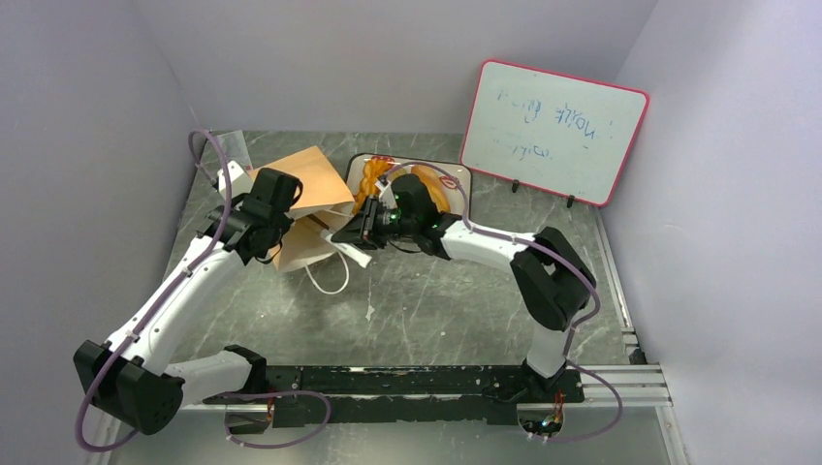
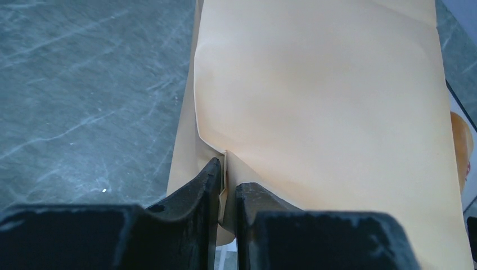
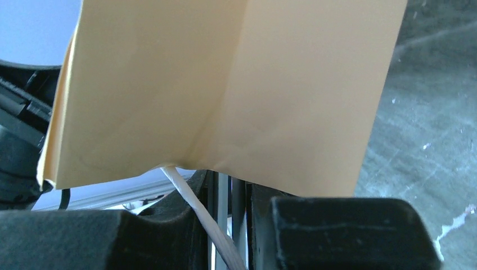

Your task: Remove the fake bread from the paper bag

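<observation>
The tan paper bag (image 1: 305, 179) is tipped over beside the tray, its white cord handle (image 1: 330, 289) hanging toward the front. My left gripper is shut on a folded edge of its paper. Close to the bag's other side is my right gripper (image 1: 357, 232), with a white strip (image 1: 351, 254) alongside it. In the right wrist view the handle cord (image 3: 197, 205) crosses in front of its fingers, so their hold is unclear. Fake bread pieces (image 1: 428, 191) lie on the tray, partly behind the right arm. The bag's inside is mostly hidden.
The white patterned tray (image 1: 459, 180) stands behind the right gripper. A red-framed whiteboard (image 1: 557, 126) leans at the back right. Grey marbled tabletop (image 1: 446, 320) is clear in front.
</observation>
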